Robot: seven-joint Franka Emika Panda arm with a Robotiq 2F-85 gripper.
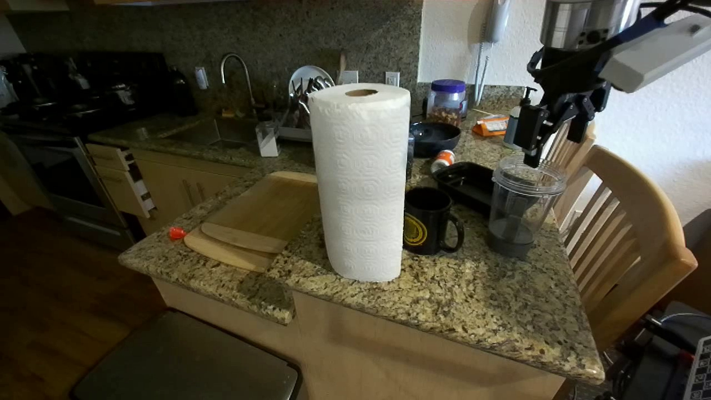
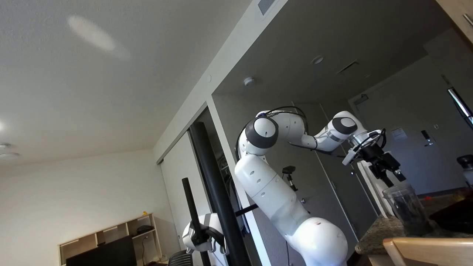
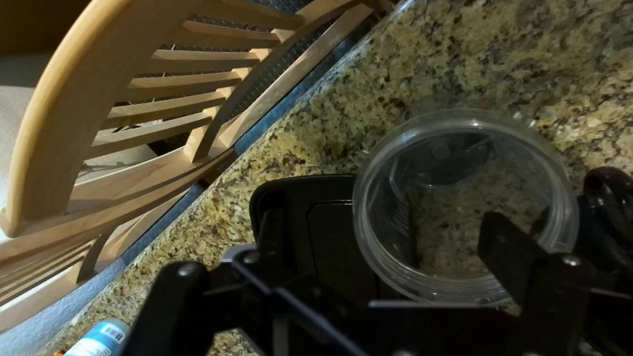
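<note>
Above the right side of the counter, my gripper (image 1: 555, 143) points down, its two fingers spread apart. Just below it stands a clear plastic container (image 1: 516, 213), upright with an open top and a dark base. From the wrist, one finger (image 3: 504, 252) overlaps the rim of the container (image 3: 363, 222), while the other finger (image 3: 270, 234) appears over a black tray (image 3: 332, 237). Nothing shows between the fingers. Whether a fingertip touches the rim, I cannot tell. Exterior view 2 has the gripper (image 2: 393, 177) over the same container (image 2: 405, 208).
A black mug (image 1: 426, 223) sits left of the container, beside a tall paper towel roll (image 1: 363, 193). Behind them are a black bowl (image 1: 436, 139) and an orange-and-white bottle (image 1: 443, 160). A wooden chair (image 1: 640, 220) borders the counter's right edge. The front-right counter (image 1: 480, 300) is bare.
</note>
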